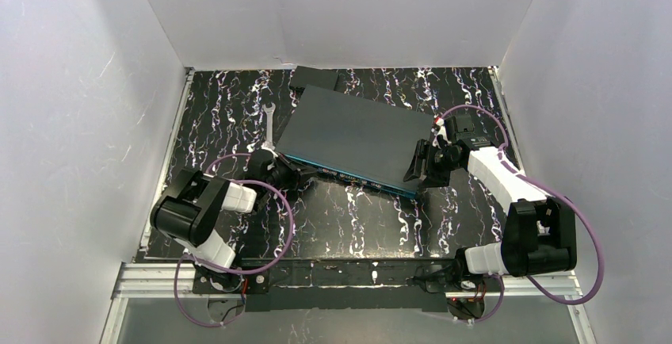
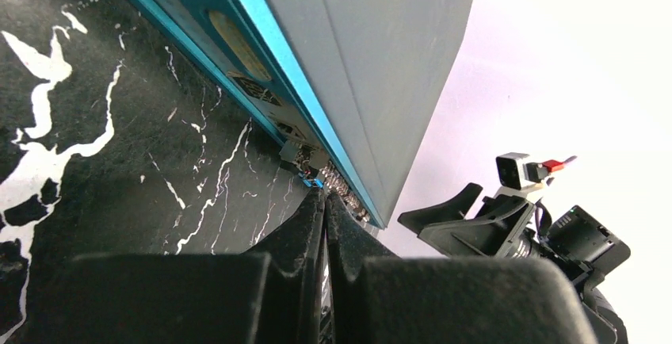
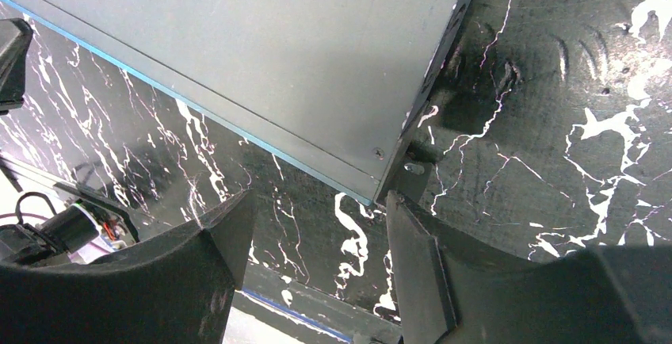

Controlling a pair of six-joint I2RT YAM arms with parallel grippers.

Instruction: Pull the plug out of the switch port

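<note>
The switch is a wide dark box with a light-blue front edge, lying skewed on the table. In the left wrist view a small grey plug with a blue tab sticks out from its port face. My left gripper is shut, nothing visible between its fingers; in that picture its tips appear just below the plug, and whether they touch it I cannot tell. At the switch's right front corner, my right gripper stands open, its fingers apart on either side of the corner in view.
A wrench lies left of the switch, and a small dark block sits behind it. The dark marbled table is clear in front of the switch. Pale walls enclose both sides and the back.
</note>
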